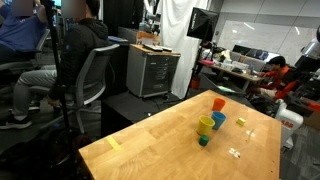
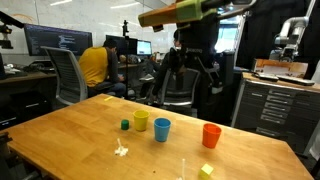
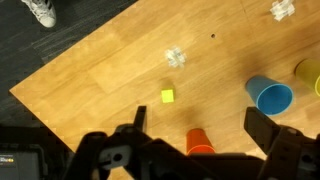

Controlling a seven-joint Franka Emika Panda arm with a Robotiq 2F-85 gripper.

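Observation:
My gripper is open high above the wooden table (image 3: 110, 75), its two dark fingers wide apart with nothing between them. In the wrist view a small yellow block (image 3: 168, 96) lies ahead of the fingers, and a red cup (image 3: 198, 141) is partly hidden near the bottom. A blue cup (image 3: 270, 97) is to the right, and a yellow cup (image 3: 309, 73) is cut by the right edge. Beside the yellow cup stands a green block (image 2: 125, 125). The arm (image 2: 190, 14) crosses the top of exterior view 2.
Small white pieces (image 3: 175, 57) lie loose on the table. Its left half in exterior view 1 is mostly bare, apart from a yellow patch (image 1: 113, 143). A seated person (image 1: 82, 50) and a grey office chair (image 1: 92, 80) are beyond the table.

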